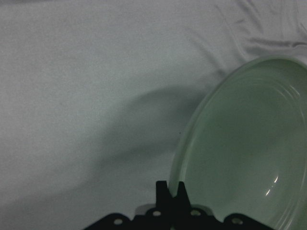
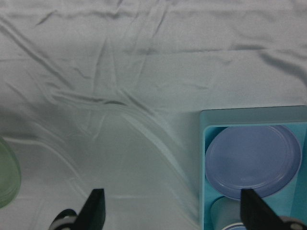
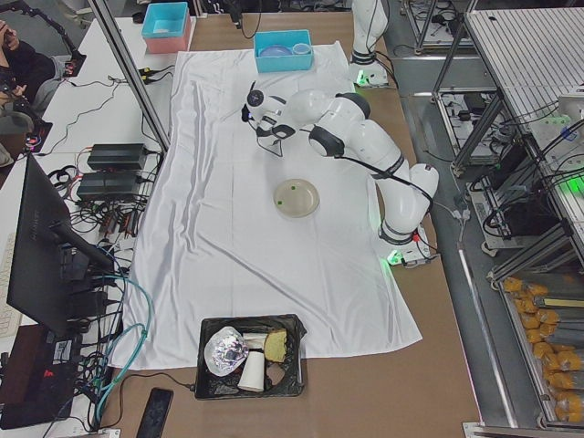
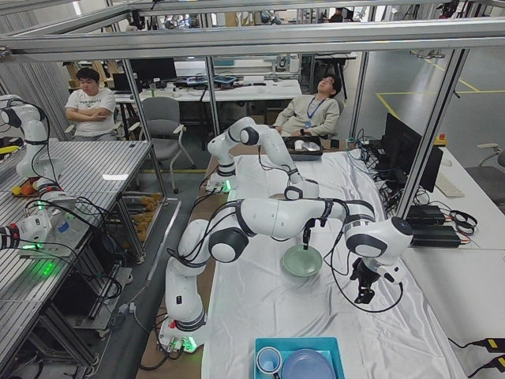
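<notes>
A green plate (image 4: 301, 260) is held tilted above the white cloth and fills the right side of the left wrist view. My left gripper is closed on that plate's rim (image 1: 192, 134), its fingers at the near left edge. My right gripper stands open over the cloth in the right wrist view, with the green plate at far left and a blue bin (image 2: 206, 120) on the right, holding a blue plate (image 2: 252, 158) and a cup (image 2: 225, 213).
A beige plate (image 3: 296, 198) rests mid-cloth. A black tray (image 3: 210, 383) with foil, bread and white items stands at the near end. The cloth around the beige plate is clear.
</notes>
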